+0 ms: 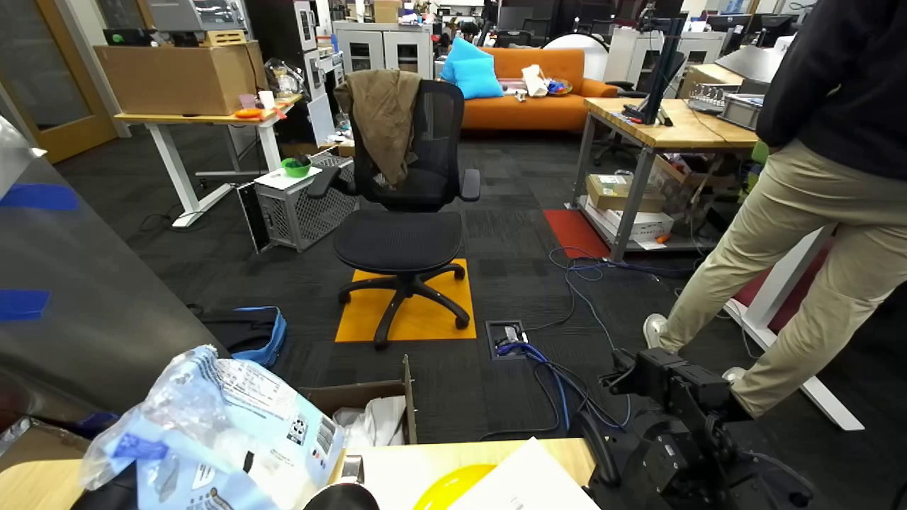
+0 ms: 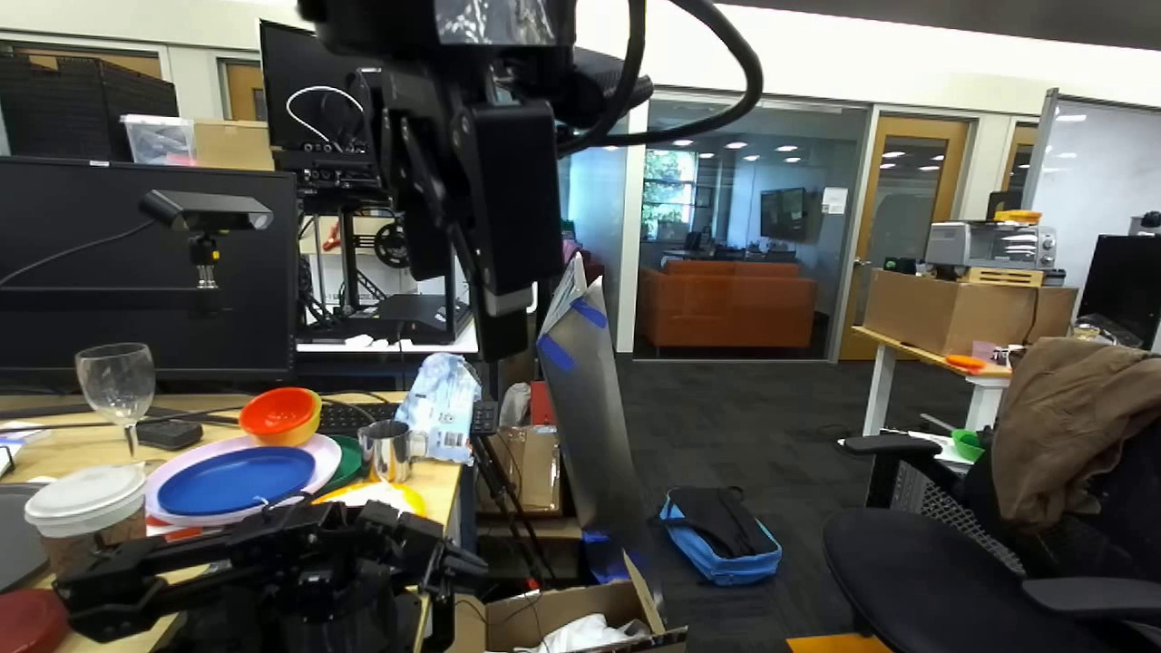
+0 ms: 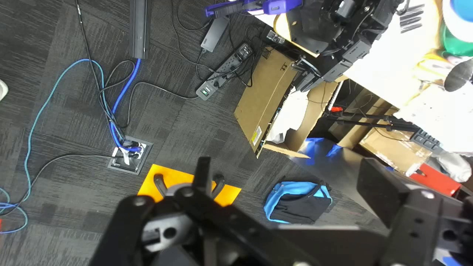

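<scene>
In the wrist view my gripper stands open over the floor, its two dark fingers (image 3: 202, 175) wide apart and nothing between them. Exterior view 2 has the same gripper (image 2: 473, 326) large and close, hanging high with its fingers pointing down, well above the table. On that table (image 2: 437, 490) are a blue plate (image 2: 234, 481) on a pink one, orange and yellow bowls (image 2: 281, 414), a metal cup (image 2: 386, 450), a wine glass (image 2: 116, 383) and a lidded tub (image 2: 87, 506). A light-blue plastic package (image 2: 441, 408) lies behind the cup.
An open cardboard box (image 3: 261, 97) with white material inside stands on the floor by the table. Near it lies a blue-and-black bag (image 3: 297, 201). A second black arm-like device (image 2: 305, 566) sits at the table's front. An office chair (image 1: 400, 242) and a person (image 1: 791, 229) stand farther off.
</scene>
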